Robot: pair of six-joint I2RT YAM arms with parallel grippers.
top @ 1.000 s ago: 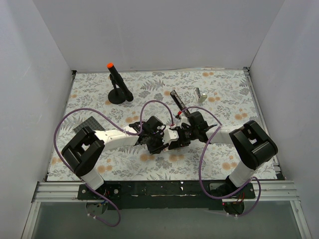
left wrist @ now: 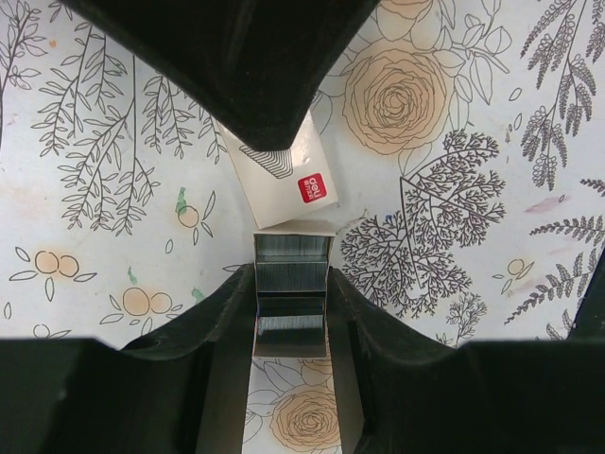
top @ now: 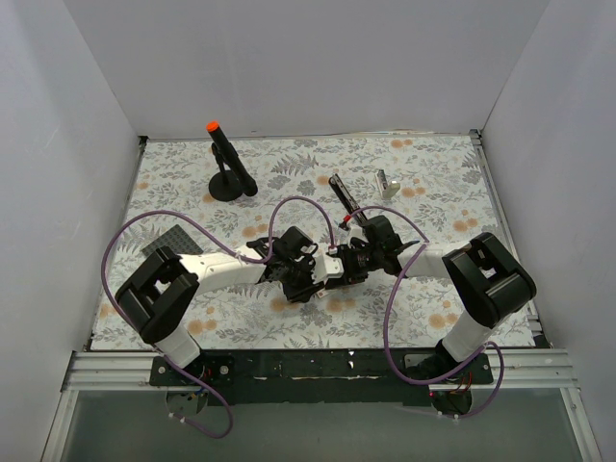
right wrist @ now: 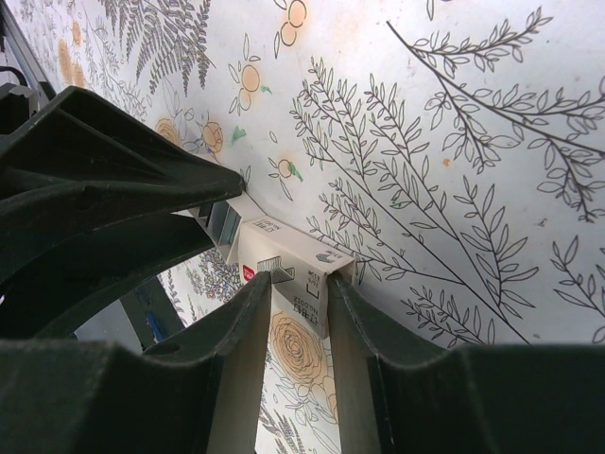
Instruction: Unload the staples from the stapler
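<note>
In the left wrist view, a metallic block of staples [left wrist: 291,267] sits between the fingertips of my shut left gripper, with a white deli staple box [left wrist: 279,184] lying just beyond it. In the right wrist view, the box [right wrist: 284,246] is between the fingertips of my right gripper, and the left gripper's dark fingers reach in at the box's far end. From above, both grippers meet at the table's middle, largely hiding these items.
The stapler [top: 344,195] lies behind the grippers. A small white-and-dark object [top: 387,185] is at back right, a black stand [top: 225,186] at back left, a dark grid pad [top: 173,241] at left.
In the top view, my left gripper has shifted very slightly toward the front of the table; the right one looks almost unmoved.
</note>
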